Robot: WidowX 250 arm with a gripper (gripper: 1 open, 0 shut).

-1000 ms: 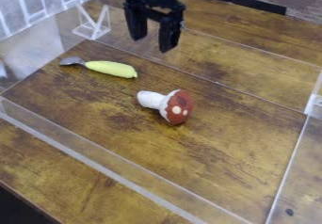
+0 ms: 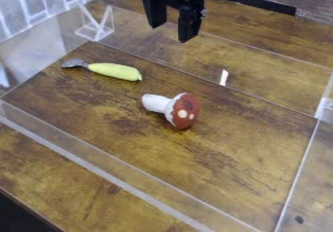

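My black gripper (image 2: 172,19) hangs over the back of the wooden surface at the top centre, its two dark fingers apart with nothing seen between them. Below it, nearer the front, a red-and-white toy mushroom (image 2: 181,110) lies on its side. A yellow-green corn-like toy (image 2: 116,71) lies at the left, with a metal utensil head (image 2: 74,63) at its left end.
Clear plastic walls (image 2: 305,175) border the work area on the sides. The wooden surface (image 2: 235,168) is bare on the right and in front. A small white strip (image 2: 224,78) shows near the back wall.
My gripper has moved up and slightly right, away from the objects, toward the top of the view. The toys have not moved.
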